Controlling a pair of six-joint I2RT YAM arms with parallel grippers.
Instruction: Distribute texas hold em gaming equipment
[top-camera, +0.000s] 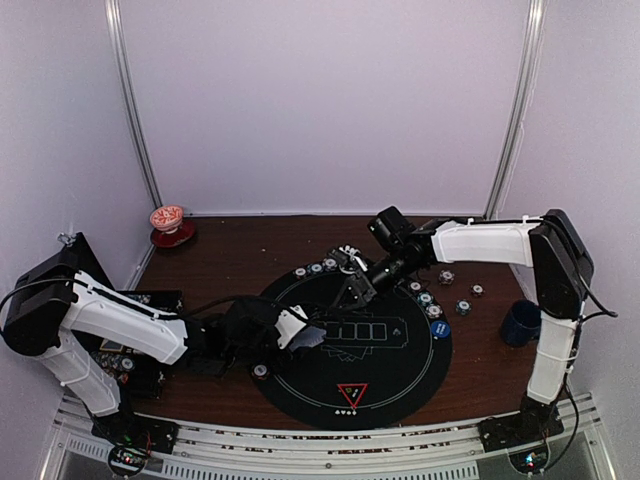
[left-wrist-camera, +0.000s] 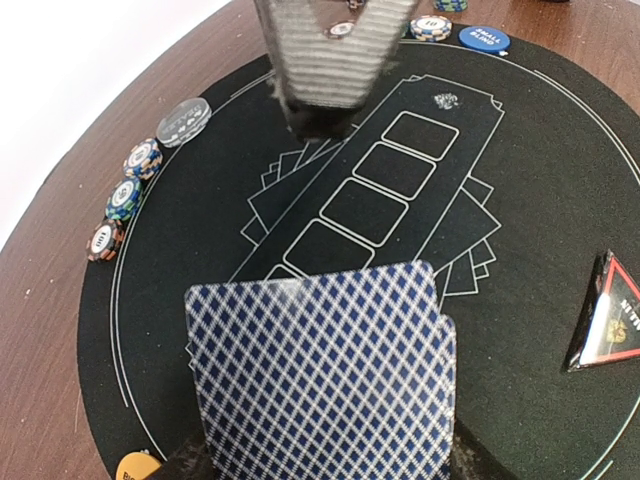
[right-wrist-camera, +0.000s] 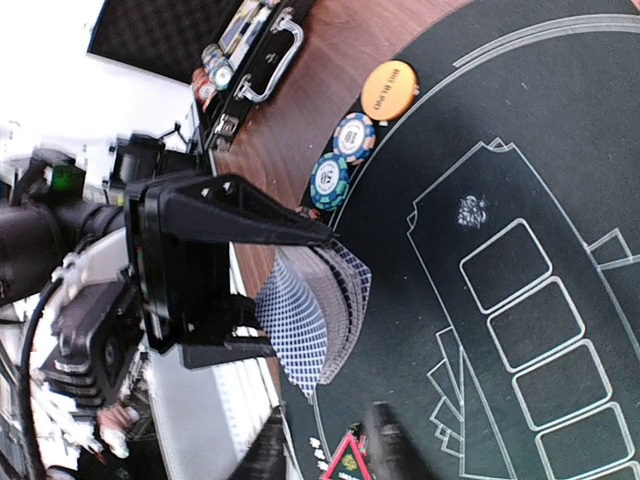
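A deck of cards with blue checked backs (left-wrist-camera: 320, 375) is held over the black poker mat (top-camera: 400, 375), its cards slightly fanned. My left gripper is shut on this deck, one black finger above it and one below in the right wrist view. My right gripper (top-camera: 347, 298) hovers over the mat's far middle, just beyond the deck. Its blurred fingertips (right-wrist-camera: 262, 445) stand apart at the bottom of the right wrist view, with no card visible between them. One ridged grey finger (left-wrist-camera: 330, 65) of it shows in the left wrist view.
Poker chips (left-wrist-camera: 123, 198) and a clear dealer disc (left-wrist-camera: 184, 122) line the mat's rim. A triangular all-in marker (top-camera: 352, 393) lies at the near side. Loose chips (top-camera: 463, 307) and a dark blue mug (top-camera: 521, 323) stand right; an open chip case (top-camera: 130, 365) sits left.
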